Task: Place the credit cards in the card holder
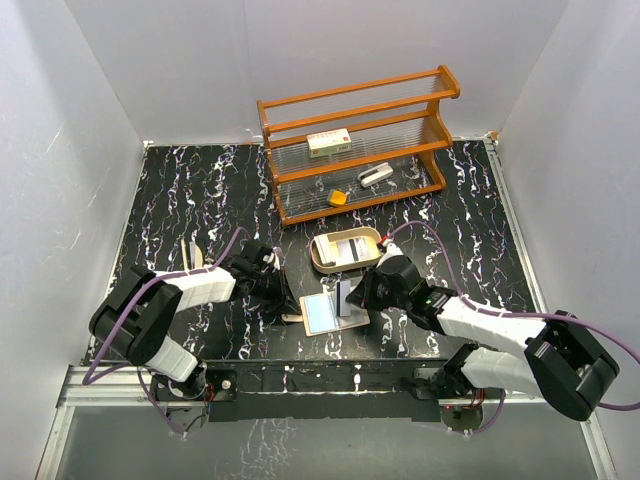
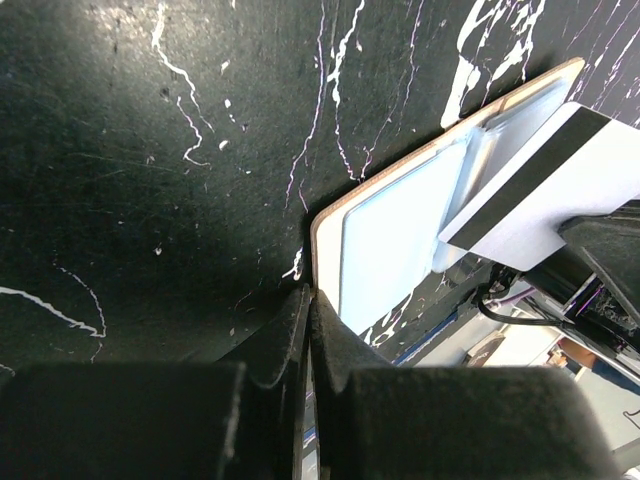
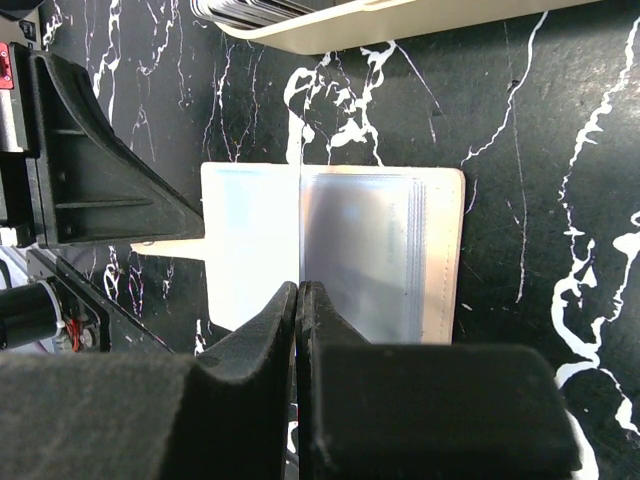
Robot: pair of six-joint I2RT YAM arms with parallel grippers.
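Note:
A card holder (image 1: 320,315) with pale blue sleeves lies at the front middle, my left gripper shut at its rounded edge. My right gripper is shut on a white card with a black stripe, held over the holder; in the right wrist view it shows edge-on as a thin upright line. My left gripper's black body is at the left of that view.
A beige box (image 1: 364,260) with more cards lies just behind the holder. A wooden rack (image 1: 356,206) stands at the back with small items on it. The dark marble table is clear at both back sides.

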